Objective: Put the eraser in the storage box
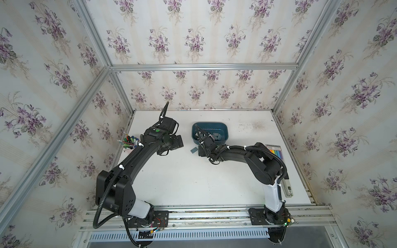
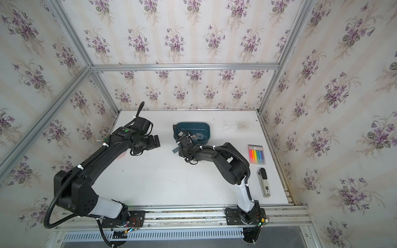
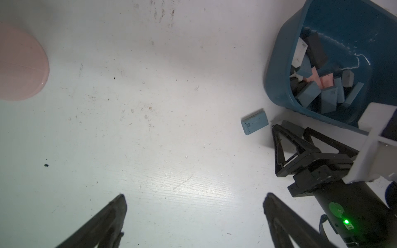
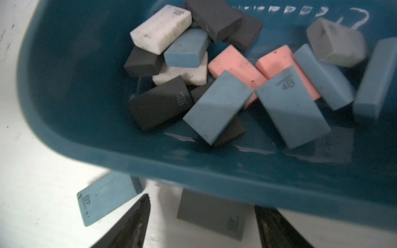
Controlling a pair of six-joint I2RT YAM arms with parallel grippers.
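The dark teal storage box (image 1: pixel 221 126) holds several erasers in white, black, pink, grey and blue. A blue eraser (image 3: pixel 254 122) lies on the table just outside the box's near side. Beside it, a darker grey eraser (image 4: pixel 211 212) lies under the box's near rim, between the fingertips of my right gripper, which is low at the table, part open; whether it touches that eraser is unclear. My left gripper (image 1: pixel 177 141) hangs open above the table left of the box, with nothing between its fingers.
A pink round object (image 3: pixel 20 62) and a pen holder (image 1: pixel 129 141) stand at the left. A pack of highlighters (image 2: pixel 256 154) and a stapler (image 2: pixel 263 181) lie at the right edge. The front middle of the table is clear.
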